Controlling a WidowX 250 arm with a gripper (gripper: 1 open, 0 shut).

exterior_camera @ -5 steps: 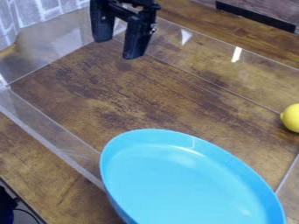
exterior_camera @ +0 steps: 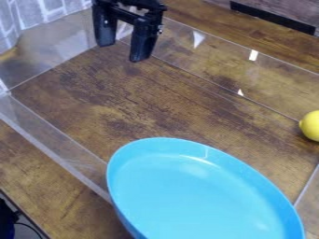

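The black gripper (exterior_camera: 123, 39) hangs at the upper left of the camera view, open, with nothing between its two fingers, above the wooden surface. A large light blue oval tray (exterior_camera: 200, 196) fills the lower right foreground. A yellow round object (exterior_camera: 311, 126), cut off by the frame, lies at the right edge. The gripper is well apart from both.
The wooden floor (exterior_camera: 137, 112) is clear in the middle. Transparent walls border it at left and back. Black cables (exterior_camera: 10, 222) show at the lower left corner, and a dark edge runs along the top right.
The gripper has shifted slightly left. The tray and yellow object have not moved.
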